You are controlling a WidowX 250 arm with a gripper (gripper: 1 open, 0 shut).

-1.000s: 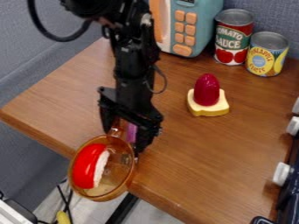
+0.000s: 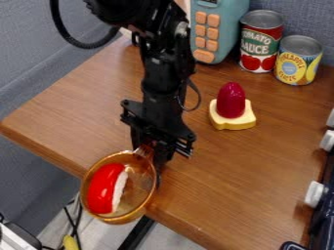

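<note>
My black gripper (image 2: pixel 155 154) hangs over the front-left of the wooden table, its tip at the back rim of an amber bowl (image 2: pixel 137 200). The bowl holds a red and white object (image 2: pixel 100 191) and sits at the table's front edge. The fingertips are dark and partly hidden, so their opening is unclear.
A red oval object (image 2: pixel 229 99) stands on a yellow block (image 2: pixel 232 122). A tomato can (image 2: pixel 260 41), a yellow can (image 2: pixel 298 61) and a teal toy microwave (image 2: pixel 217 24) stand at the back. Dark appliance (image 2: pixel 317 225) at right. The table's left (image 2: pixel 65 117) is otherwise clear.
The gripper has shifted slightly. The purple piece that showed beside the bowl at the fingers is now mostly out of sight.
</note>
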